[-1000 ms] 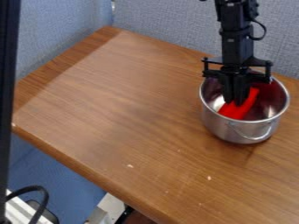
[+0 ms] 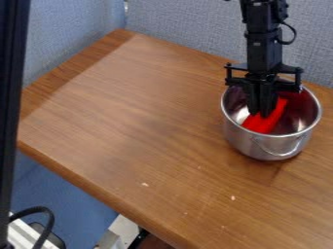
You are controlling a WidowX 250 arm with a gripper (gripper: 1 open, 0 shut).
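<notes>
A steel pot (image 2: 271, 144) with a side handle stands on the right of the wooden table. Inside it lies a red object (image 2: 266, 123). My black gripper (image 2: 264, 107) reaches down from above into the pot, its fingertips at the red object; I cannot tell whether they are closed on it.
The wooden table (image 2: 130, 117) is bare to the left and front of the pot. Blue-grey padded walls stand behind and to the left, with cables and white hardware at the lower left beyond the table's edge.
</notes>
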